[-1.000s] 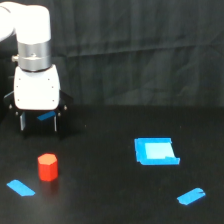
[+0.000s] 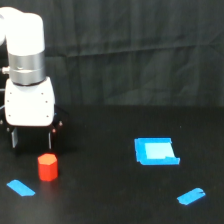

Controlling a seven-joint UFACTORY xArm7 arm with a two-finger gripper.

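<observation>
A red six-sided block [image 2: 48, 168] stands on the black table at the left. Above it and slightly to its left is my gripper [image 2: 35, 142], white-bodied with thin dark fingers. The fingers are spread wide apart, and nothing shows between them. Gripper and block look apart, though the dark background makes the fingertips hard to make out.
A blue-rimmed square with a white middle [image 2: 157, 151] lies to the right of centre. Blue strips of tape lie at the front left [image 2: 20, 188] and front right [image 2: 191, 196]. The table between block and square is clear.
My gripper has come lower in the view and shifted a little left, nearer the red block. A blue patch seen behind it before no longer shows. The block has not moved.
</observation>
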